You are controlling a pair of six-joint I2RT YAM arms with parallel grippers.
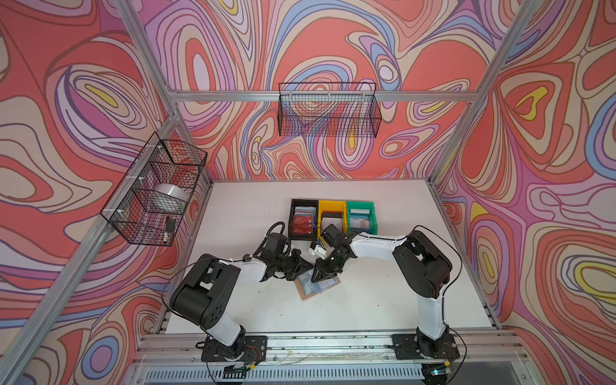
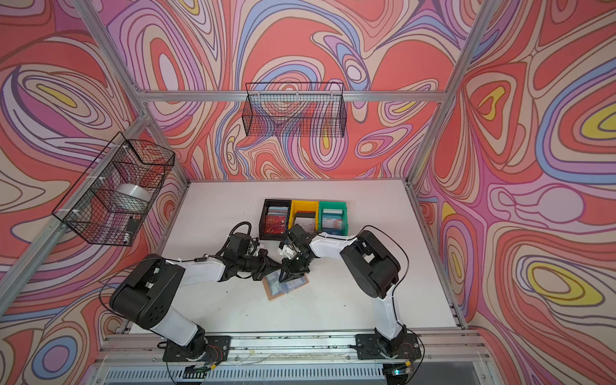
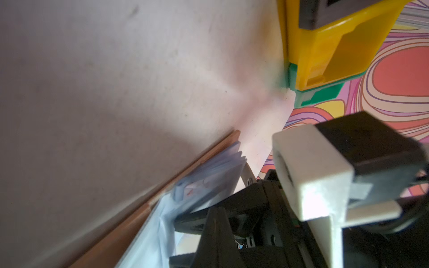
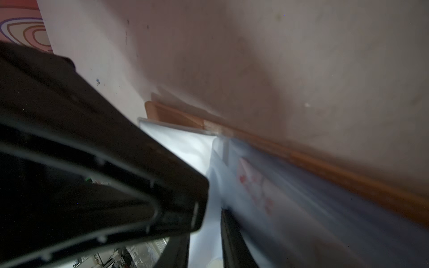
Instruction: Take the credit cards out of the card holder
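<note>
An open card holder with a tan cover (image 4: 174, 114) and translucent sleeves (image 3: 203, 183) lies on the table beneath both grippers; red markings show through a sleeve. My left gripper (image 1: 296, 269) is over the holder's left part, shut, with nothing clearly visible between its fingers. My right gripper (image 1: 317, 272) is down on the sleeves at the middle and right, its fingers dark and close to the plastic in the right wrist view. Whether it grips a sleeve or card is hidden.
Black (image 1: 303, 236), yellow (image 3: 335, 49) and green (image 1: 371, 218) bins holding packets stand just behind the holder. Wire baskets hang at the back and left. The table is clear at both sides and in front.
</note>
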